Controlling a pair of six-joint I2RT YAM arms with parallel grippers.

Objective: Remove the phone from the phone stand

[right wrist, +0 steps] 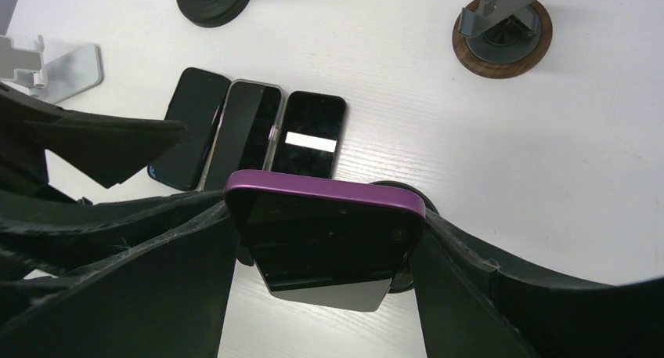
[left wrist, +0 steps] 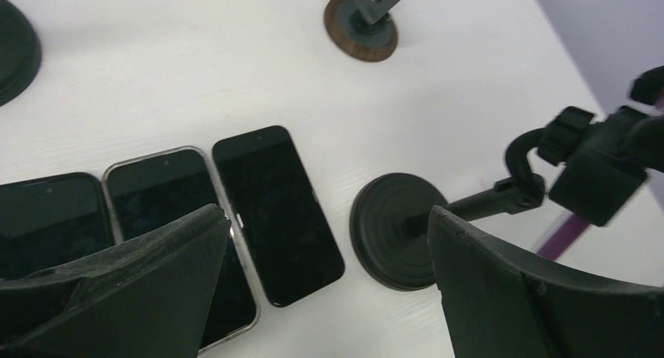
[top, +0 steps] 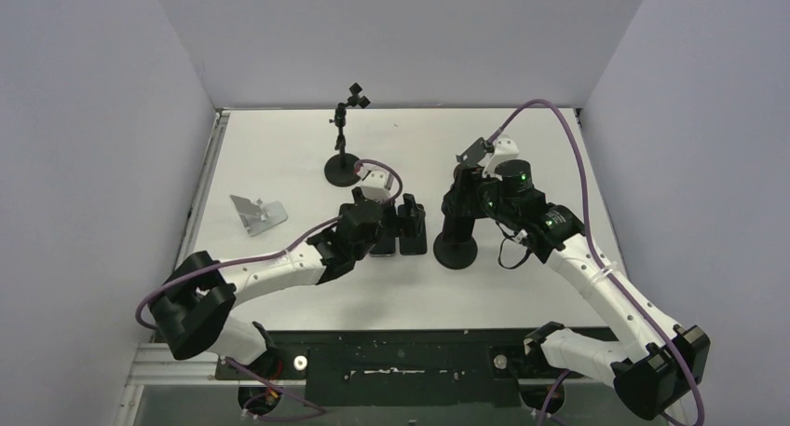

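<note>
A phone with a purple edge [right wrist: 329, 184] shows between the fingers of my right gripper in the right wrist view, one finger at each end of it. They seem to touch it; how firmly they press does not show. The lower end of the phone's face shines grey, above the phone stand's round black base [left wrist: 391, 233]. From there the stand's arm [left wrist: 481, 206] leads right to a dark head, partly cut off by the left wrist view's edge. My left gripper [top: 387, 212] is open, empty, over the table left of the stand.
Three dark phones lie side by side under my left gripper, the rightmost one [left wrist: 278, 217] close to the stand's base. Further back are a wooden-based stand [right wrist: 501, 56] and a tall black stand [top: 342, 165]. A silver stand [top: 261, 213] is at left. The front table strip is clear.
</note>
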